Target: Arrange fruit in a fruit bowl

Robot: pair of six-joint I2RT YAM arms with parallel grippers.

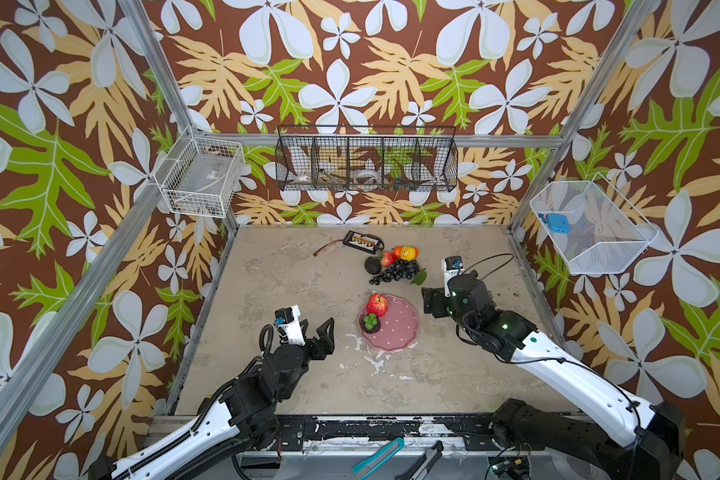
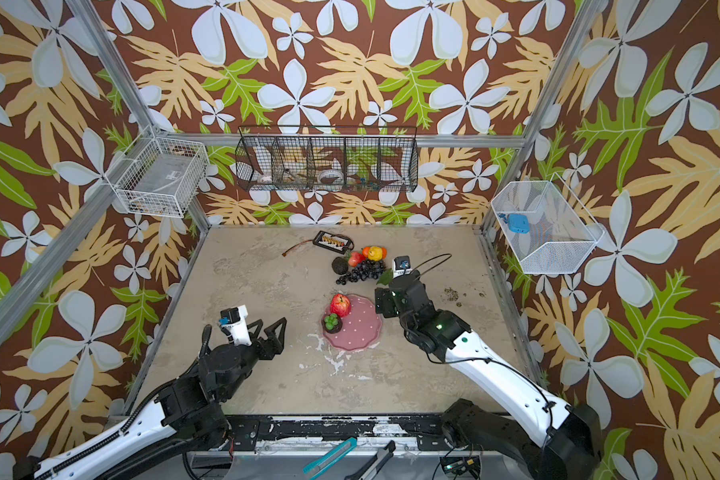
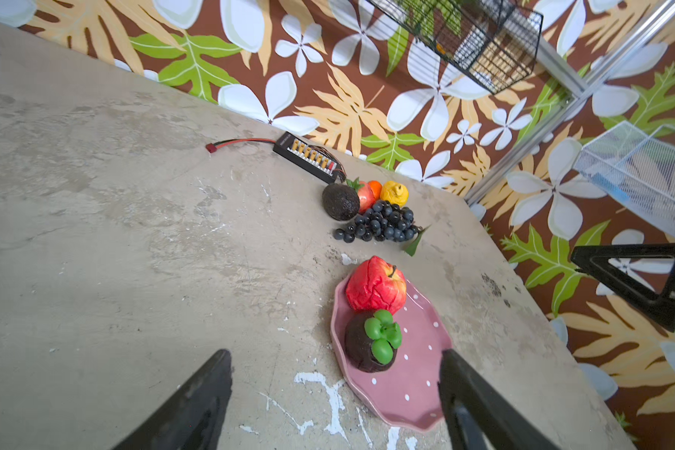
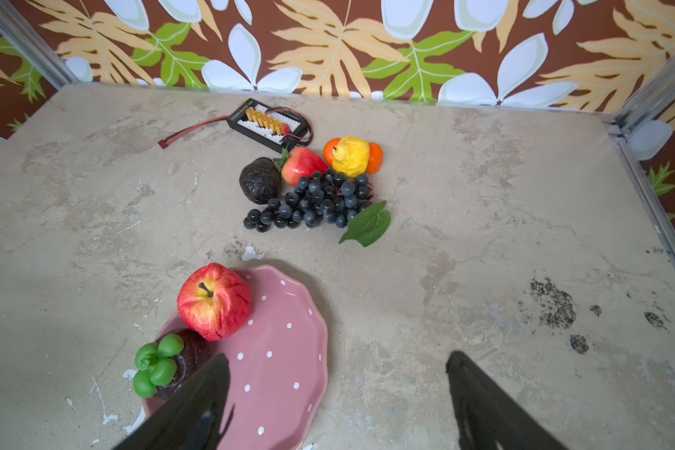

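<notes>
The pink dotted plate (image 1: 400, 328) lies mid-table. On its left side rest a red apple (image 4: 216, 301) and, touching it, a dark purple mangosteen (image 3: 365, 352) with a green top. Behind the plate sit the black grapes (image 4: 315, 198) with a leaf, a dark avocado (image 4: 261, 180), a red pomegranate (image 4: 303, 165), a yellow lemon (image 4: 351, 156) and something orange (image 4: 375, 157) partly hidden by it. My left gripper (image 1: 333, 339) hangs left of the plate, fingers apart and empty. Right of the plate, my right gripper (image 1: 425, 302) is open with nothing between its fingers.
A black connector board (image 4: 270, 126) with a red lead lies behind the fruit. Wire baskets hang on the walls: a white one (image 1: 204, 176), a black one (image 1: 366, 164) and another white one (image 1: 592, 228). The table's left and right sides are bare.
</notes>
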